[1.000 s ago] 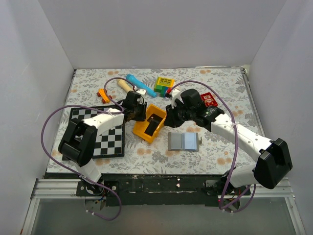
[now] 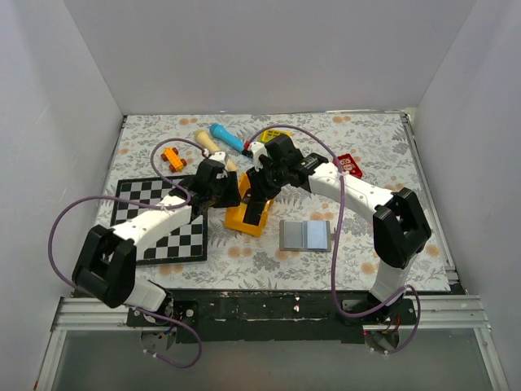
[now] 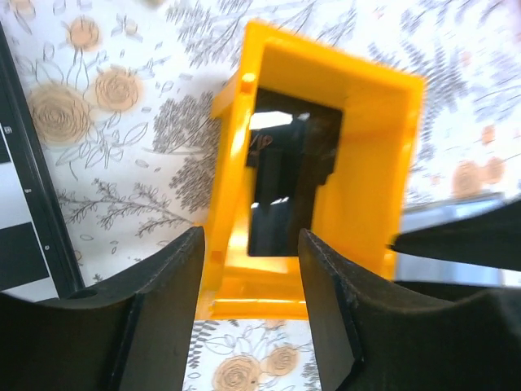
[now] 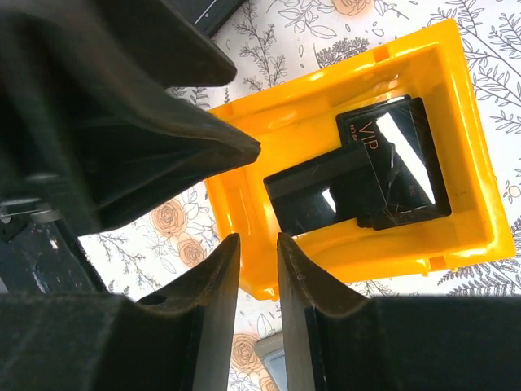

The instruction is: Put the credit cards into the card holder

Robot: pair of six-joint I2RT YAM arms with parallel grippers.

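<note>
Black credit cards [image 4: 326,191] lie overlapping in a yellow tray [image 4: 452,57]; the one beneath shows "VIP". In the left wrist view the cards [image 3: 281,175] rest against the tray's floor. My left gripper stands over the tray's near end, fingers parted, with nothing held between them. Over the tray from the right comes my right gripper, its fingers slightly apart and empty. In the top view both grippers sit close together and cover part of the tray [image 2: 244,225]. The grey and pale-blue card holder [image 2: 305,235] lies spread open to the right.
A checkered board [image 2: 167,244] is at the left. Behind stand an orange toy [image 2: 173,159], a blue microphone-like toy [image 2: 228,137] and a red item [image 2: 350,165]. Free table surrounds the card holder. The two grippers nearly touch.
My right gripper has swung left until it is over the tray. The left one has shifted slightly left and nearer. The tray turned a little between the two earlier moments.
</note>
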